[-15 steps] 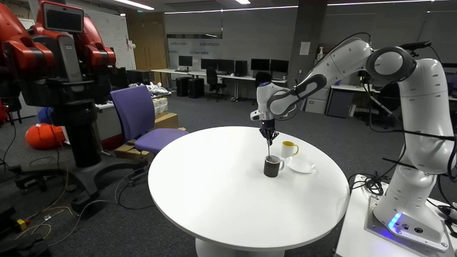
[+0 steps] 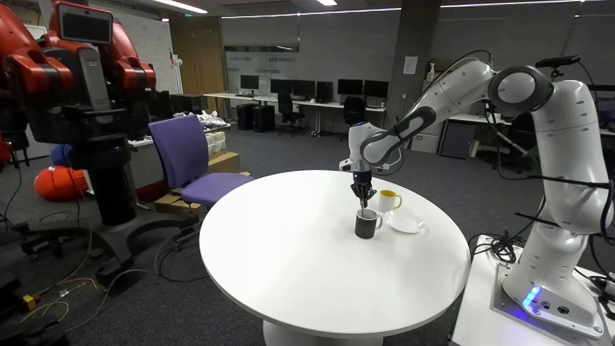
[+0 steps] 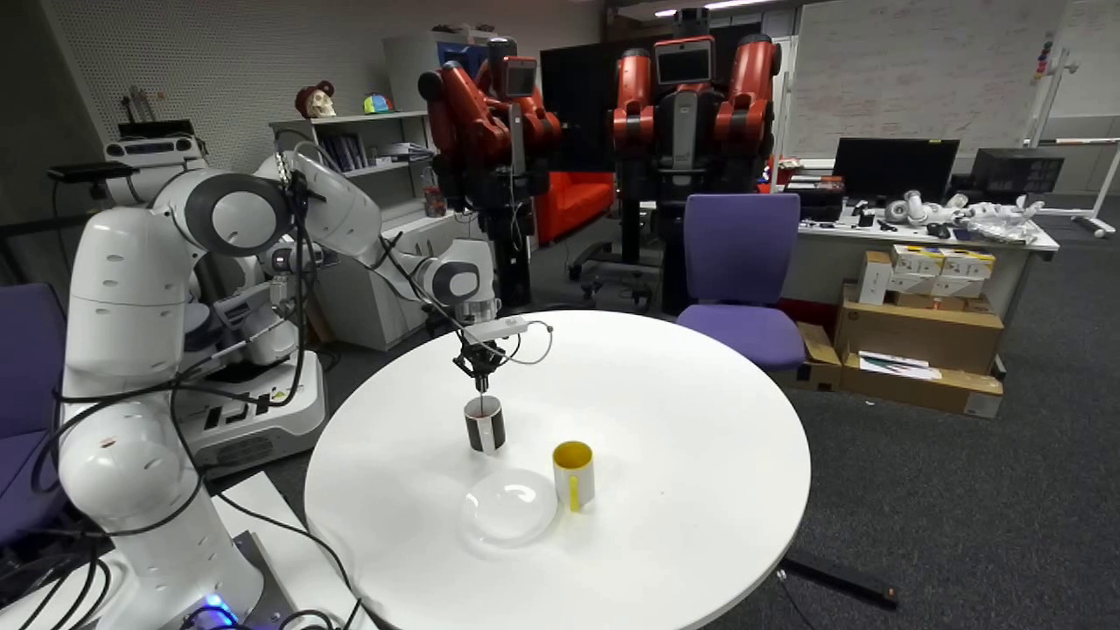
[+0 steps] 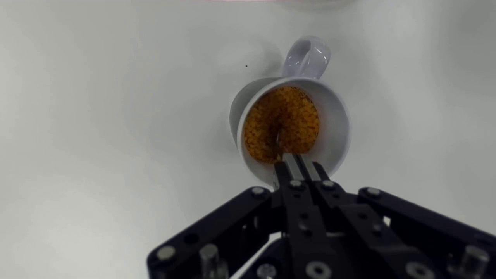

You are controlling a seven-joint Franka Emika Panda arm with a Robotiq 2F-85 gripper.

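Note:
A dark mug [image 2: 365, 225] with a pale handle stands upright on the round white table [image 2: 276, 253]. From above, the wrist view shows its white rim and orange-brown, grainy-looking contents [image 4: 297, 121]. My gripper [image 2: 362, 202] points down over this mug, its fingers together on a thin metal utensil [image 2: 362, 212], likely a spoon. The utensil's lower end [image 4: 279, 138] dips into the contents, where its tip is hidden. In the wrist view the fingertips overlap the near part of the rim; whether they touch it I cannot tell.
A white mug with a yellow inside [image 3: 573, 472] and a white plate [image 3: 509, 508] sit close to the dark mug. Much of the tabletop is bare. A purple chair [image 2: 196, 161] stands beyond the table's edge.
My gripper has come down closer to the dark mug and slightly to the right in exterior view 1. Less of the utensil shows above the rim. The mugs and plate have not moved.

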